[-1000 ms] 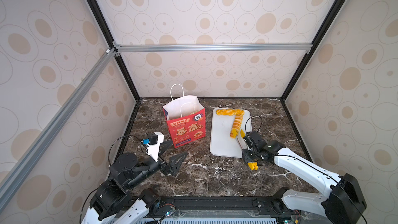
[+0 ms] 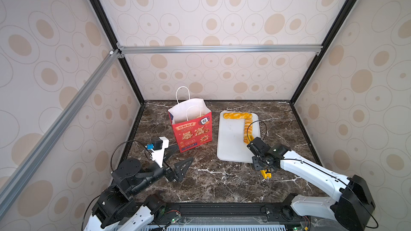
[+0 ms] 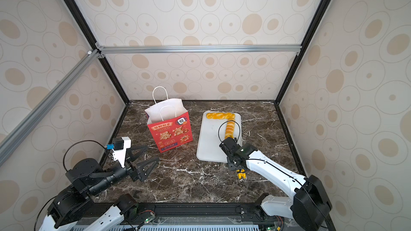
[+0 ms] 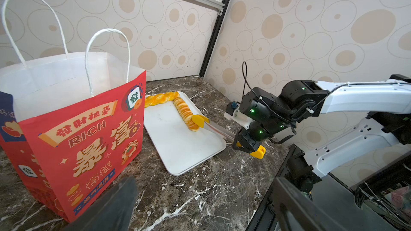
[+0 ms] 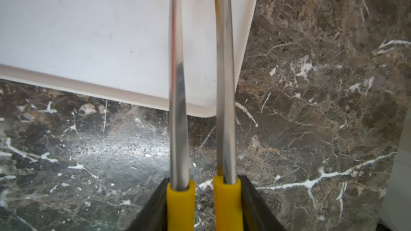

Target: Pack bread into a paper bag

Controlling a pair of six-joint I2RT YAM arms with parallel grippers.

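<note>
A red paper bag (image 2: 191, 132) with white handles stands open on the left. Right of it, a white tray (image 2: 231, 145) carries a braided bread (image 4: 160, 98) along the back and a striped loaf (image 4: 182, 109) along the right side. My right gripper has metal tongs (image 5: 224, 81) with yellow ends between its fingers; their tips are at the loaf's near end, whether gripping it cannot be told. My left gripper (image 2: 182, 157) stands open and empty, near the bag's front.
Dark marble worktop (image 2: 201, 179) is clear in front of bag and tray and at the right of the tray. Patterned walls with metal rails enclose the back and sides.
The left arm is still.
</note>
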